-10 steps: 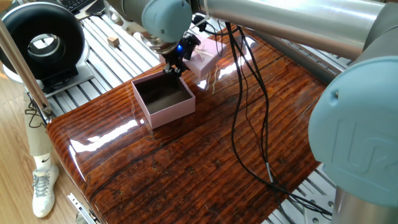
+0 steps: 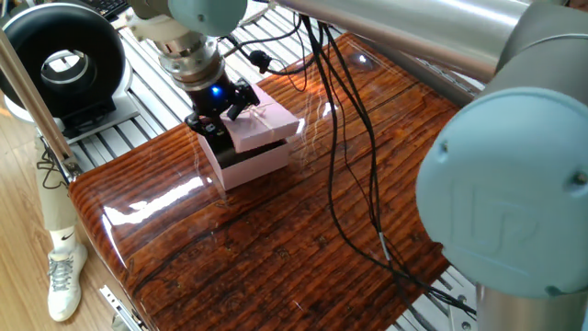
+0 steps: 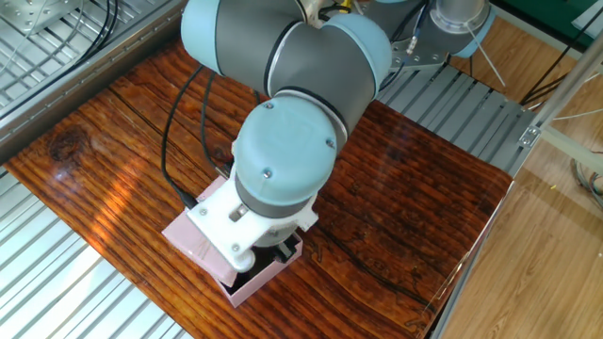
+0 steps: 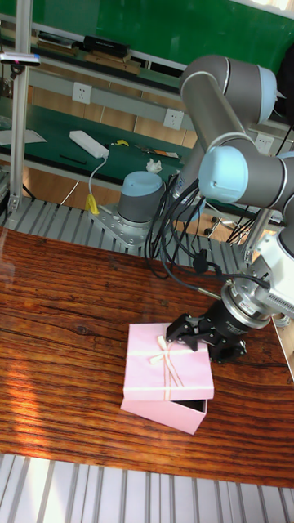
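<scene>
The pink lid with a pale ribbon bow is over the pink box, askew to it. My gripper has the lid by one edge, one finger reaching over its top and the other outside. Dark gaps into the box show beside the gripper and under the lid's near edge. In exterior view 3, the lid covers most of the box, leaving a dark opening at one corner. The arm hides much of the lid in exterior view 2, where a strip of box wall shows. Whether the lid touches the rim, I cannot tell.
Black cables hang from the arm across the wooden table. Around the box the tabletop is clear. A black ring-shaped device stands on the slatted metal surface beyond the table's edge.
The lid was behind the box with the gripper at its edge, and the box stood uncovered. Gripper and lid have moved left and nearer, over the box, which has stayed in place.
</scene>
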